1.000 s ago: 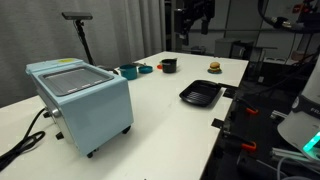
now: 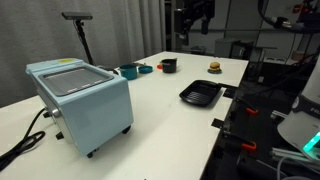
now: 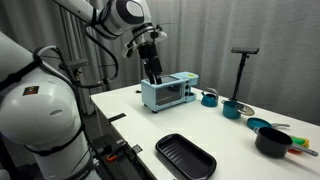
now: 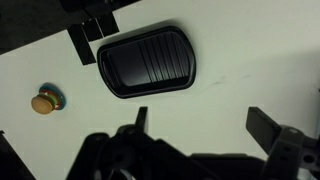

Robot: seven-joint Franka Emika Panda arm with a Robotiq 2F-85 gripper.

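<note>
My gripper is open above the table, its two dark fingers wide apart with nothing between them. A black ridged tray point(image 4: 147, 61) lies flat on the white table, beyond the fingertips in the wrist view. In exterior view 1 the gripper point(image 2: 194, 34) hangs well above the table, clear of the tray point(image 2: 203, 93). A toy burger point(image 4: 47, 98) sits to the left of the tray in the wrist view. The light-blue toaster oven point(image 2: 88, 108) stands at the left in exterior view 1.
A black pot point(image 3: 272, 143), a blue pan point(image 3: 258, 124), a teal pot point(image 3: 231, 108) and a blue kettle point(image 3: 209, 98) stand along the far side. Bare white table point(image 2: 160, 125) lies between oven and tray.
</note>
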